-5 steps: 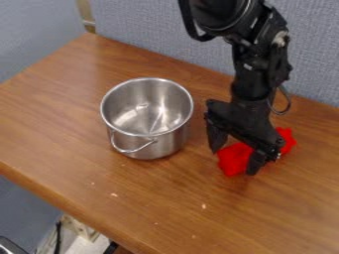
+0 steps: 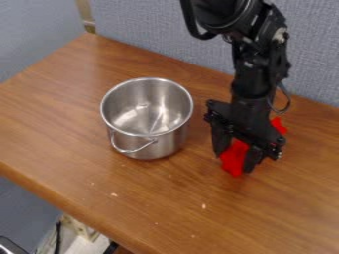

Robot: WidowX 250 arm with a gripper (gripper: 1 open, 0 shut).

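Note:
My black gripper [image 2: 244,139] is low over the table at centre right, shut on a red object [image 2: 233,159] that sits at or just above the wood. The gripper hides much of it; another bit of red shows behind the gripper to the right. A steel pot [image 2: 145,111] with a wire handle stands to the left of the gripper, apart from it.
The wooden table [image 2: 119,198] is clear at left, in front and at right. A pale grey wall rises behind it. The table's front-left edge drops away, with dark cables below.
Since a second ago the red object has shifted or turned slightly under my gripper, with less of it showing now. The pot has not moved.

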